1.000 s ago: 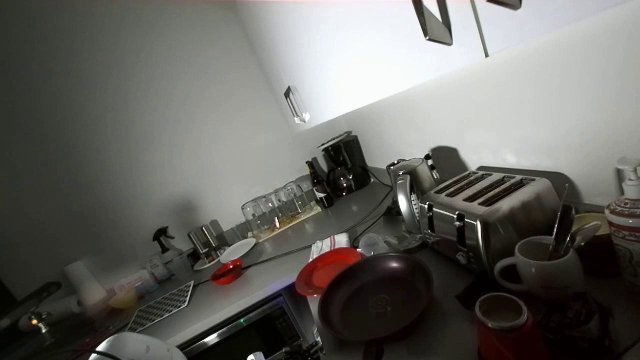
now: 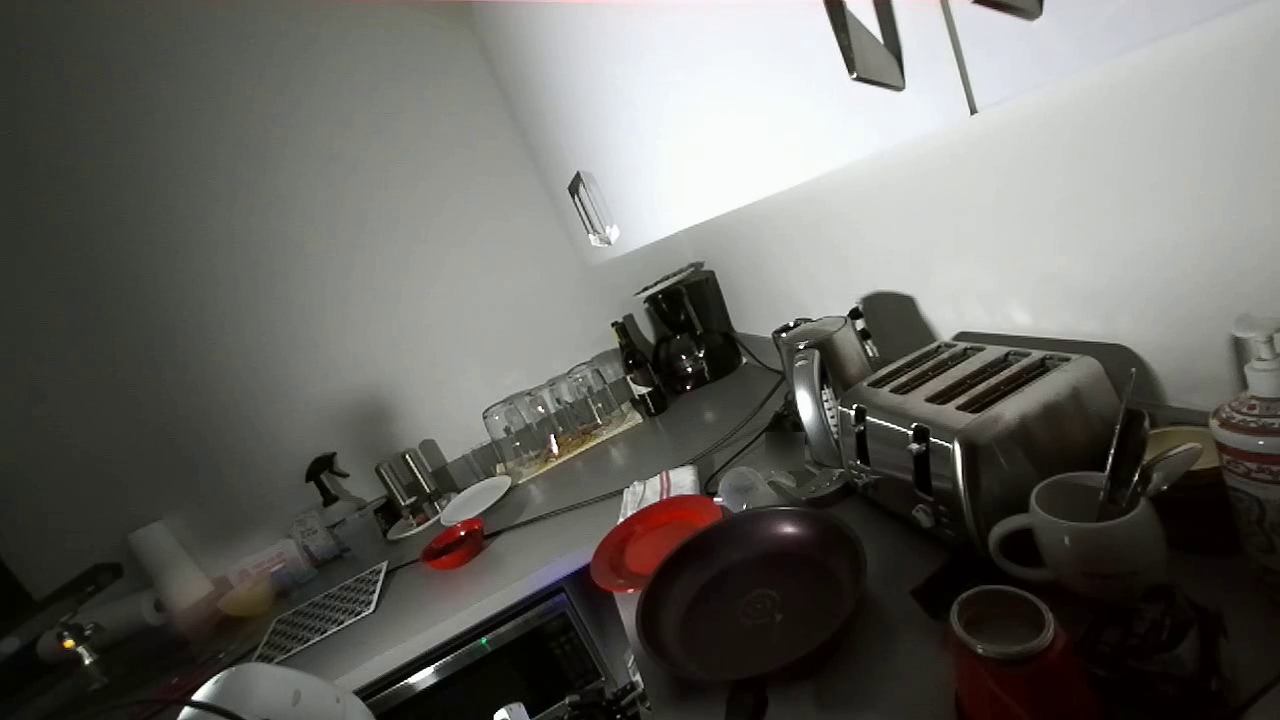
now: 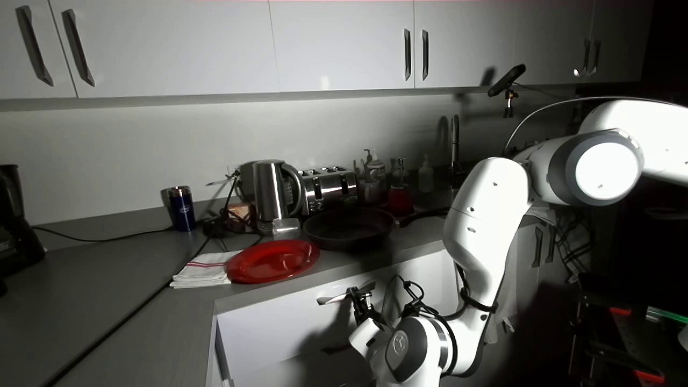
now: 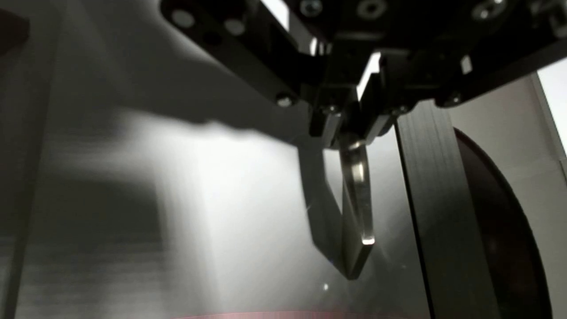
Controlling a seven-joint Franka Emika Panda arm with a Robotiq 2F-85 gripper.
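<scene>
A metal bar handle [image 4: 359, 186] sticks out from the white drawer front [image 4: 255, 223] in the wrist view. Its upper part goes between the fingers of my gripper, which is shut on it. Exterior view 2 shows the gripper [image 3: 361, 302] in front of the white drawer front [image 3: 277, 329], below the counter edge, with the handle [image 3: 332, 299] reaching out to its left. In exterior view 1 only part of the gripper [image 2: 609, 700] shows at the bottom edge, beside the counter.
Above the drawer, a red plate [image 3: 274, 261] and a dark frying pan [image 3: 350, 228] sit close to the counter edge. A folded towel [image 3: 205, 269], kettle [image 3: 269, 193] and toaster [image 3: 330, 188] stand nearby. The counter [image 3: 109, 277] on the left is mostly clear, crossed by a cable.
</scene>
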